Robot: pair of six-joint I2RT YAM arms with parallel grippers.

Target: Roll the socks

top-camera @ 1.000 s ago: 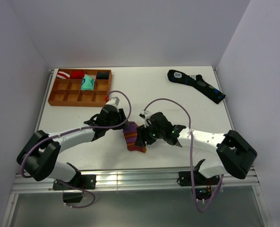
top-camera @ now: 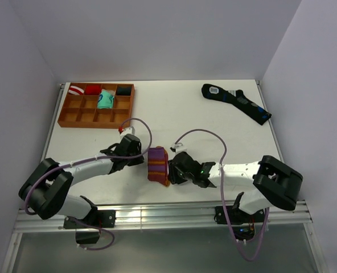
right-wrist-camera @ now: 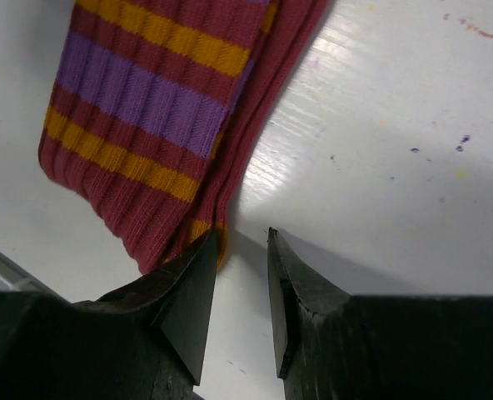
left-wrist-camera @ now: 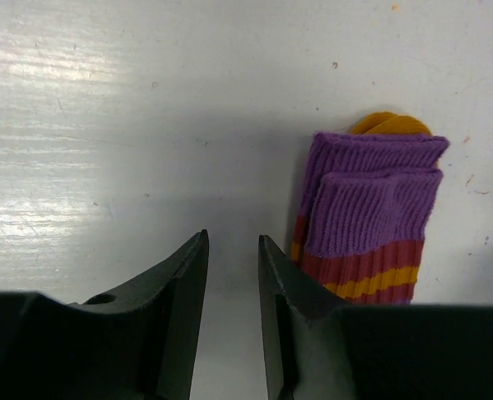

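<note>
A striped purple, maroon and mustard sock bundle [top-camera: 157, 165] lies on the white table between both grippers, its layers stacked. My left gripper hangs over bare table just left of the bundle, its fingers part open with nothing between them. My right gripper is low at the bundle's right edge, its left finger against the yellow-and-maroon end of the sock [right-wrist-camera: 138, 142]; whether fabric is held between the fingers is unclear.
A wooden compartment box [top-camera: 69, 116] with several rolled socks stands at the back left. Dark socks [top-camera: 242, 105] lie at the back right. The middle back of the table is clear.
The right arm has moved down and slightly right to the bundle's edge, and the bundle now sits straighter. The left gripper has drawn back a little from the socks.
</note>
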